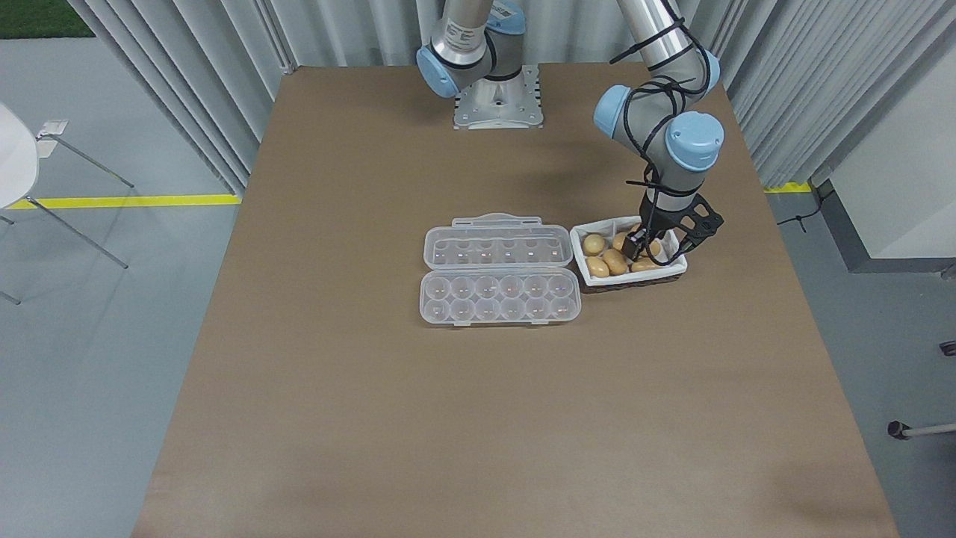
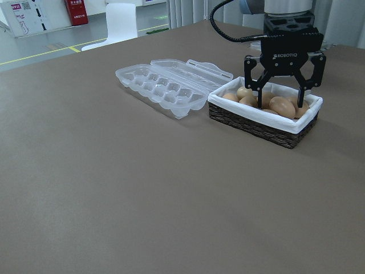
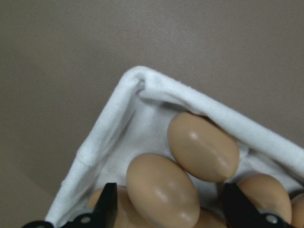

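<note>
My gripper (image 2: 279, 100) stands open over a white-lined wicker basket (image 2: 251, 131) of brown eggs. In the wrist view an egg (image 3: 161, 190) lies between the two fingers, with another egg (image 3: 202, 145) just above it; whether the fingers touch the middle one I cannot tell. Left of the basket, in the front view, an open clear plastic egg carton (image 1: 497, 296) lies flat, its cups appearing empty.
The brown table (image 1: 484, 421) is clear in front of the carton and basket and to the left. The base of my own arm (image 1: 497, 107) stands at the back edge.
</note>
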